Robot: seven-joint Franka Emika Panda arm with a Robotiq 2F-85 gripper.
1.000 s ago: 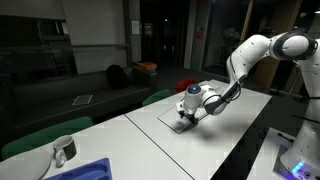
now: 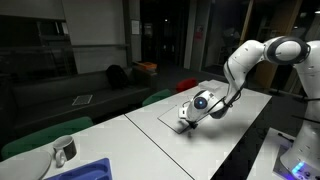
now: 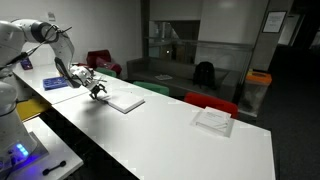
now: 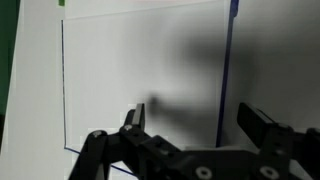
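Observation:
A flat white panel (image 4: 140,75) with a thin dark edge lies on the white table, filling much of the wrist view. My gripper is open above it, its black fingers (image 4: 133,118) spread wide on either side of the panel's long dark edge. No other object shows between them. Exterior view 2 has the panel (image 3: 125,102) flat on the table beside the gripper (image 3: 98,94). In exterior view 1 the gripper (image 2: 186,124) is low over the panel's near end; whether it touches cannot be told.
A grey mug (image 2: 65,148) and a blue tray (image 2: 84,171) stand at the table's left in exterior view 1. A white rack-like item (image 3: 213,121) lies farther along the table in exterior view 2. The middle of the table is clear.
The arm has come down slightly over the last second, its wrist now lower and a little to the right in exterior view 1. The panel appears unmoved.

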